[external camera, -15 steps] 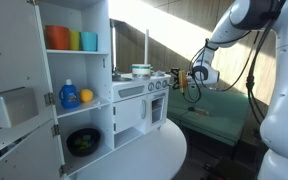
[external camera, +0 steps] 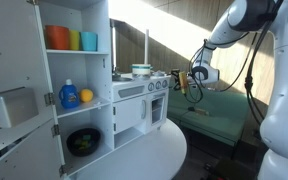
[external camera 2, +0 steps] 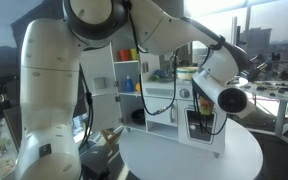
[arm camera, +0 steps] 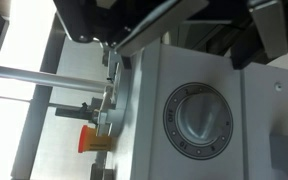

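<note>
A round silver knob (arm camera: 202, 118) with a dark marked dial ring fills the middle of the wrist view, on the white front panel of a toy kitchen (external camera: 129, 90). My gripper is open, its two dark fingers spread apart at the top of that view. Nothing shows between them, and the knob lies just below the gap. In exterior view 1 the gripper (external camera: 180, 82) hangs at the right end of the kitchen's control panel. Contact with the panel cannot be made out.
An orange-and-yellow item (arm camera: 94, 138) stands beyond the panel edge. A white pot (external camera: 141, 71) sits on the counter. To the left, shelves hold colored cups (external camera: 73, 40), a blue bottle (external camera: 69, 96) and a black bowl (external camera: 83, 141). A green sofa (external camera: 214, 115) is behind the arm.
</note>
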